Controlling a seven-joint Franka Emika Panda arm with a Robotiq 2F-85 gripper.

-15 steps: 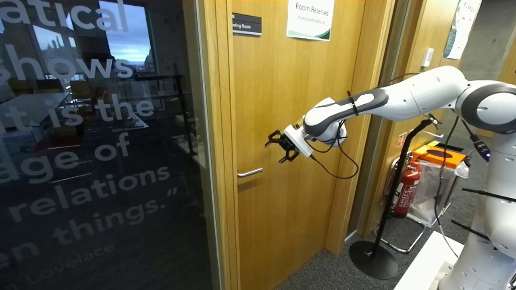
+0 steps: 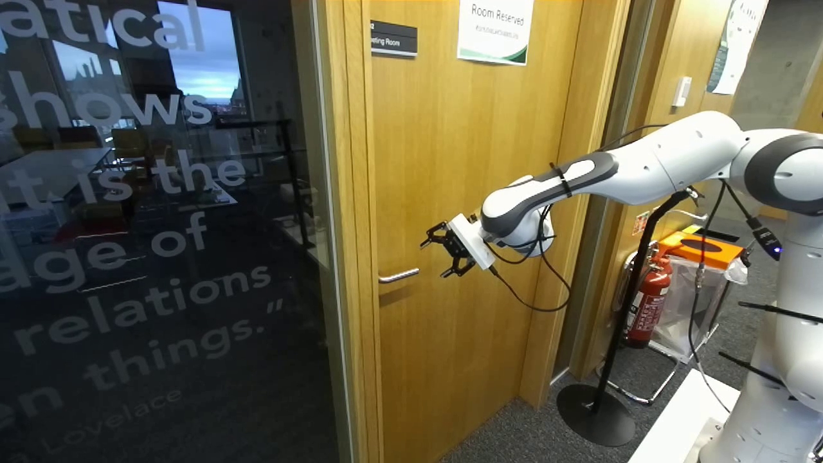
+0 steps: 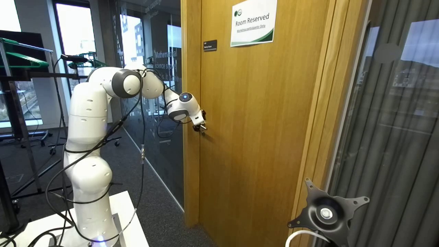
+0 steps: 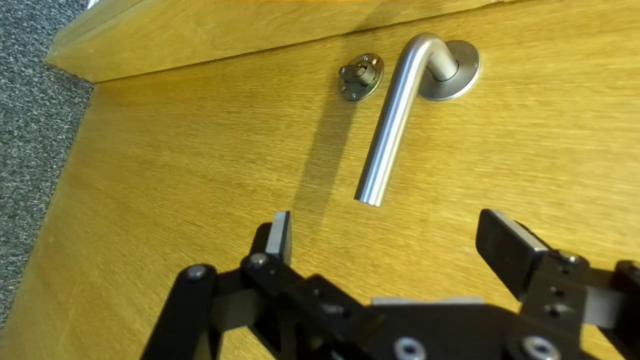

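Observation:
A wooden door (image 2: pixel 463 347) stands closed in its frame. Its silver lever handle (image 4: pixel 393 126) juts out from a round plate, with a small lock (image 4: pixel 361 77) beside it. My gripper (image 2: pixel 433 258) is open in front of the door, to the right of the handle (image 2: pixel 398 275) in exterior view 1. In the wrist view the two fingers of the gripper stand wide apart, and the lever's free end lies just beyond the gap between them. Nothing is held. Exterior view 2 shows the gripper (image 3: pixel 204 121) near the handle, partly hidden by the arm.
To the left is a dark glass wall (image 2: pixel 170 324) with lettering. A black stand (image 2: pixel 596 413), a red fire extinguisher (image 2: pixel 648 301) and an orange-topped bin (image 2: pixel 700 248) are to the right. A black mounting bracket (image 3: pixel 327 212) fills the lower right of exterior view 2.
My gripper has come down, roughly to the handle's height, and slightly left in exterior view 1. The door and handle look unmoved.

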